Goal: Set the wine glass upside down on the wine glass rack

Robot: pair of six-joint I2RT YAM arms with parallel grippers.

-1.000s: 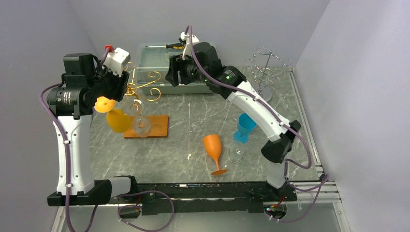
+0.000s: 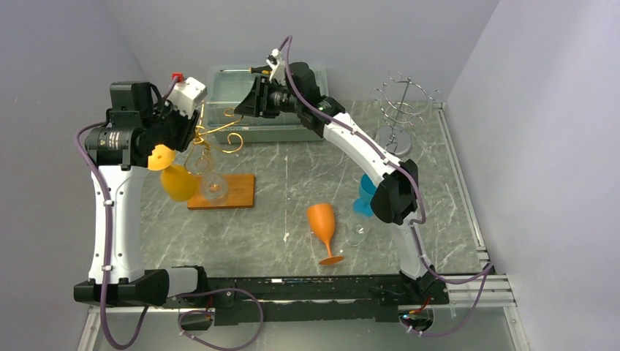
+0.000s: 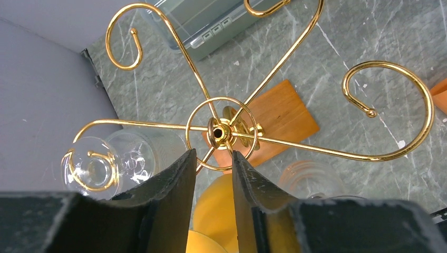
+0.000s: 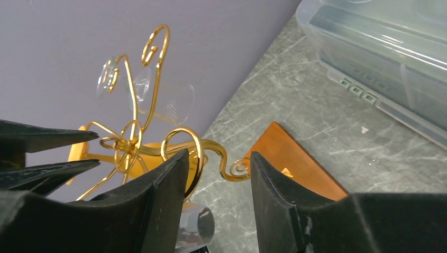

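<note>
The gold wine glass rack (image 2: 235, 146) stands over a wooden board, its curled arms spreading outward. A yellow wine glass (image 2: 179, 183) hangs upside down on its left side, and a clear glass (image 2: 214, 189) hangs nearer the front. Another clear glass (image 3: 138, 153) shows at the left in the left wrist view. At the rack's central ring, my left gripper has its fingers apart, with part of the ring showing between them. My right gripper is part open around one curled gold arm; the curl lies close to one finger (image 4: 179, 171). Whether either touches metal is unclear.
A grey-green bin (image 2: 267, 133) sits behind the rack. An orange glass (image 2: 322, 222) lies at front centre, with a clear glass (image 2: 356, 229) and a blue glass (image 2: 368, 191) to its right. A silver rack (image 2: 398, 110) stands back right. The central counter is otherwise clear.
My right gripper has moved left to the gold rack's curled arm, narrowing its opening. The left gripper has shifted slightly right, toward the rack's centre. The glasses have stayed about where they were.
</note>
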